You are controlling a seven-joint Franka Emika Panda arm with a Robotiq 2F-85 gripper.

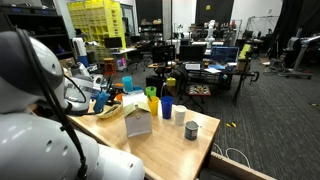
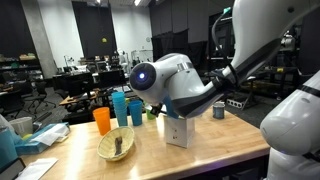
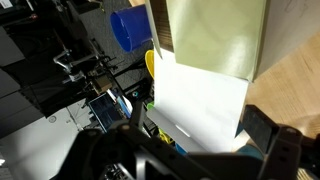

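Observation:
A white box stands upright on the wooden table, in front of my arm. In exterior view 2 the same box shows beneath the arm, which hides part of it. My gripper appears open in the wrist view, its dark fingers wide apart. A white panel fills the view between and beyond them; whether they touch it I cannot tell. Beside that panel is a pale greenish face.
A basket holding something sits near an orange cup and blue cups. A blue cup, a white cup and a grey mug stand past the box. The table's front right is clear.

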